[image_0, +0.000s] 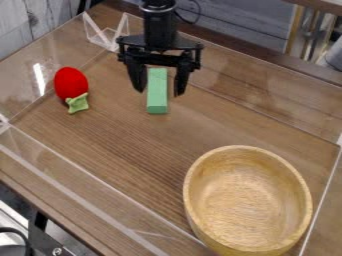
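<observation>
My black gripper (158, 72) hangs over a green rectangular block (158, 103) lying on the wooden table (120, 170), its open fingers on either side of the block's upper part. Whether they touch it I cannot tell. A red object (70, 82) with a small green part sits at the left, apart from the gripper. A large tan bowl (249, 170) stands at the front right.
A clear, angular object (104, 32) stands at the back left, near the table's edge. The middle and right of the table around the block are bare, as is the front left.
</observation>
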